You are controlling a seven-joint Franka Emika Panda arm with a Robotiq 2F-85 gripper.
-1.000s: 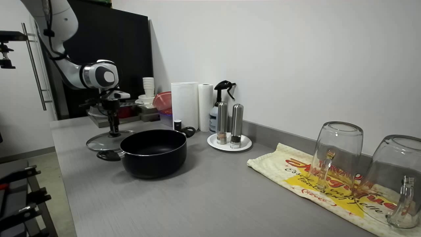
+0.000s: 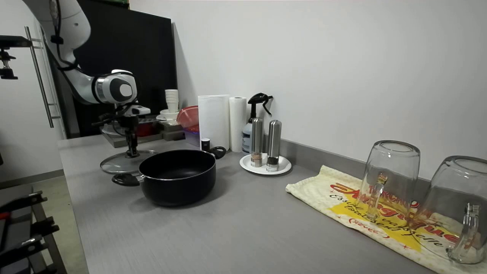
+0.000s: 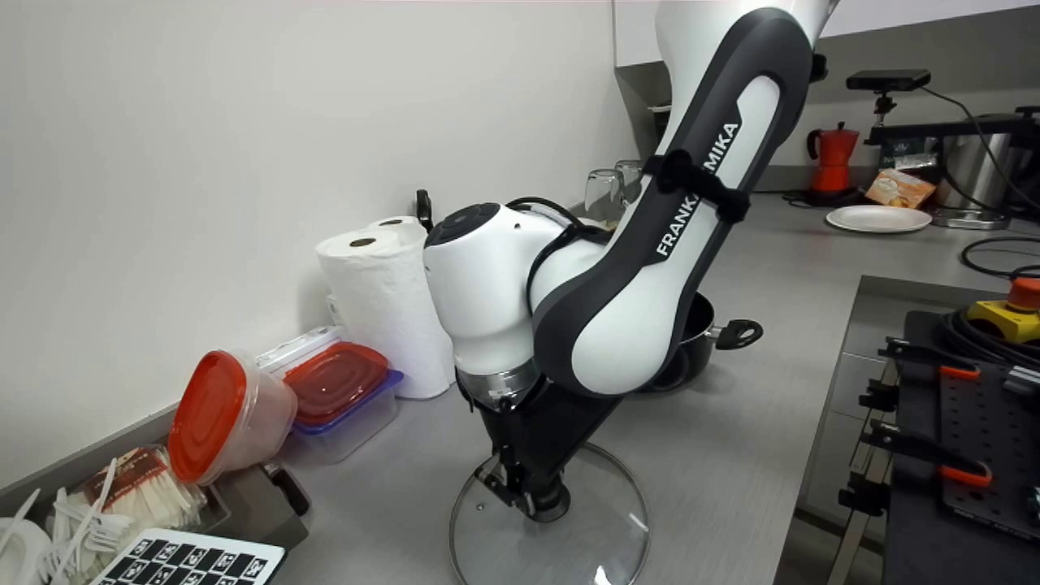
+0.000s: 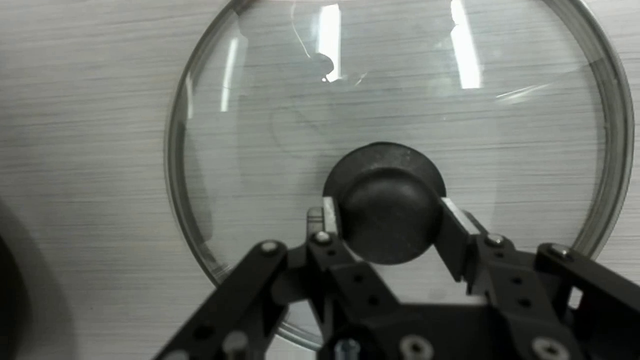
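A glass lid (image 2: 116, 163) with a metal rim lies on the grey counter behind the black pot (image 2: 178, 180). In the wrist view its round black knob (image 4: 390, 210) sits between my finger pads, which touch it on both sides. My gripper is shut on that knob. Seen from the second exterior view, the gripper (image 3: 541, 497) points down at the middle of the lid (image 3: 600, 526). The pot is uncovered and looks empty, one handle toward the lid.
Paper towel rolls (image 2: 213, 122), a spray bottle (image 2: 247, 137) and a white plate (image 2: 246, 162) bearing two grinders line the wall. Glass mugs (image 2: 388, 182) stand upside down on a cloth (image 2: 319, 194). Plastic containers (image 3: 341, 414) are near the lid. The front counter is clear.
Hardly anything differs from a second ago. The arm and lid show at most a tiny shift, and the pot stays in place.
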